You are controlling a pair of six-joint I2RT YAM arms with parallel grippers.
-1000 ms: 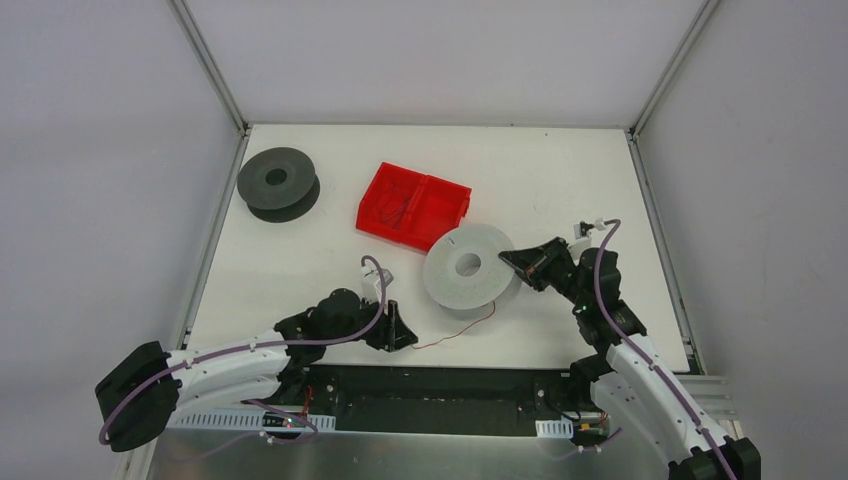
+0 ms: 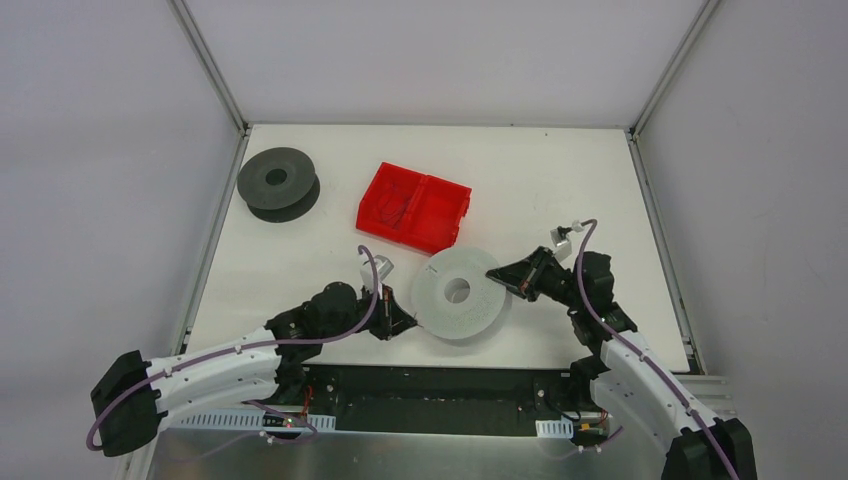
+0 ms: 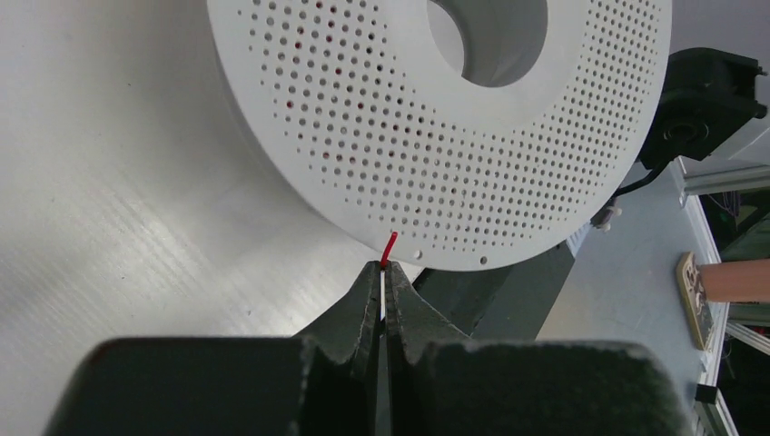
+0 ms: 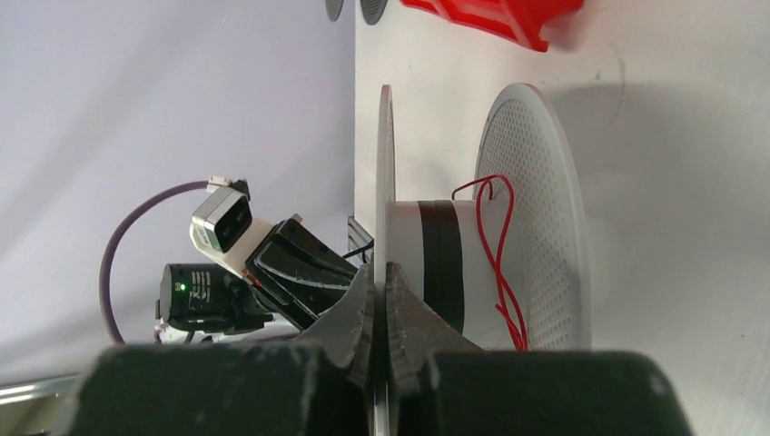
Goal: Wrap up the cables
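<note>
The white spool (image 2: 432,287) stands out in the top view between my two grippers, its perforated flange facing up. My right gripper is shut on the flange rim, which runs between its fingers. Red cable (image 4: 502,272) loops loosely around the spool's core, next to a black band (image 4: 442,263). At the spool's front-left edge, my left gripper is shut, with a short end of red cable (image 3: 389,245) sticking out from its fingertips, just by the flange edge. The stretch of cable between that end and the core is hidden.
A red divided box (image 2: 424,180) lies just behind the spool, with thin cable in its left compartment. Farther back on the left stands a dark grey spool (image 2: 294,176). The table's right side is clear, and its front edge runs close below the grippers.
Both the right gripper and the white spool have shifted left and toward the front. My left gripper has moved up toward the spool's edge. The cable stretch seen on the table earlier no longer shows.
</note>
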